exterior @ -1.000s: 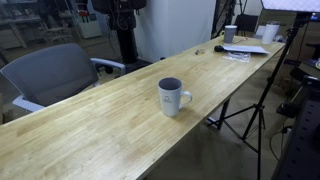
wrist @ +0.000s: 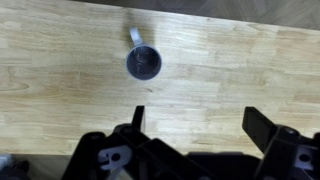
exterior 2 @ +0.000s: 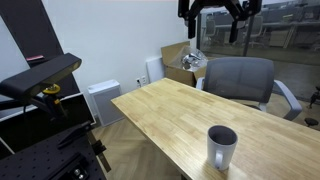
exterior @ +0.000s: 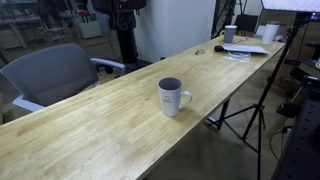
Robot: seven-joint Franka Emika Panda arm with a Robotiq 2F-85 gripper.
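Note:
A grey mug stands upright on the light wooden table, its handle towards the table's near edge. The wrist view looks down into the open top of this mug, which appears empty; its handle points to the upper edge of the picture. My gripper is wide open with nothing between its fingers. It hangs well above the tabletop, and the mug lies off to one side of it, touching neither finger. At the top of exterior view 2, dark parts of the arm show high over the table, away from the mug.
A grey chair stands against the table's far side. At the table's far end are another cup, a white container and papers. A tripod stands off the near edge. Most of the tabletop round the mug is bare.

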